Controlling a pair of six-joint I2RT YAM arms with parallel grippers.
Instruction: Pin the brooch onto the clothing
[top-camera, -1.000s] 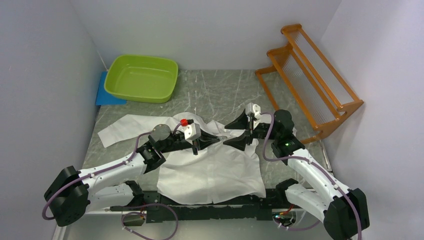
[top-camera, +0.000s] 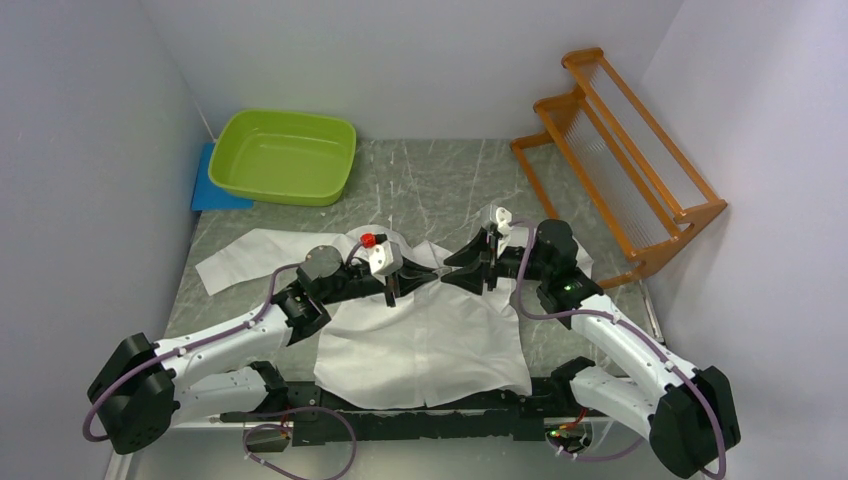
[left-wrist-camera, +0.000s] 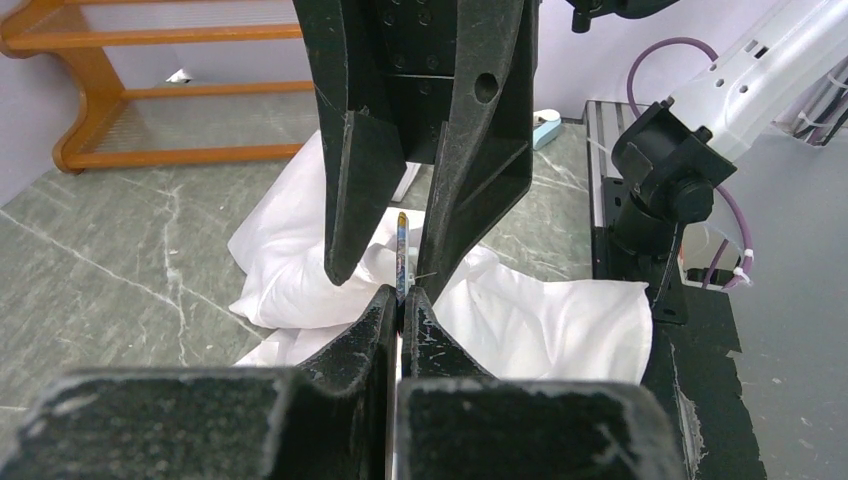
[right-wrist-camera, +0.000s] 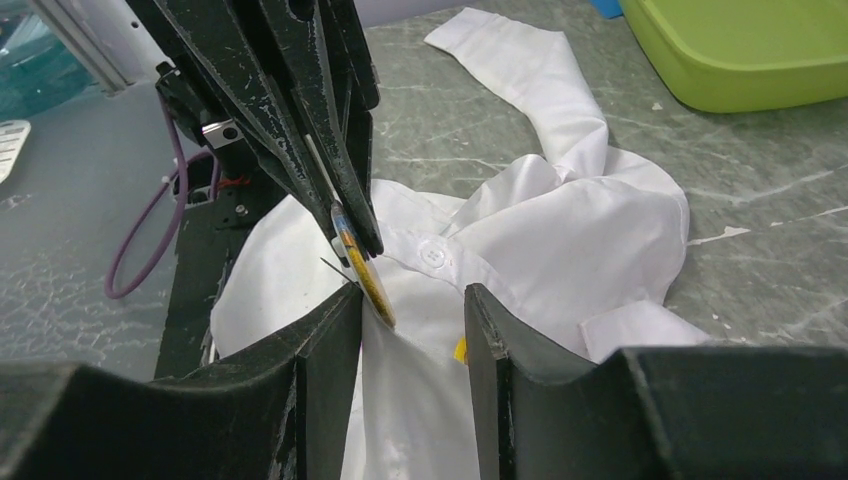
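White clothing (top-camera: 425, 345) lies spread across the table under both grippers; a button shows on it in the right wrist view. My left gripper (top-camera: 437, 273) is shut on the brooch, a narrow piece with a gold and coloured face, seen edge-on in the left wrist view. A thin pin (right-wrist-camera: 338, 271) sticks out beside it. Facing it, my right gripper stands part open. The brooch's free end reaches between its fingers, close to one fingertip (right-wrist-camera: 350, 300); the other is well apart. The brooch is held above the cloth.
At the back left stands a green basin (top-camera: 285, 185) over a blue board (top-camera: 225, 200). A wooden rack (top-camera: 650, 180) leans at the right. Bare grey table (top-camera: 430, 180) lies behind the clothing.
My right gripper has moved slightly left toward the left gripper, and its fingers have drawn closer together around the brooch's end. The left arm is almost still.
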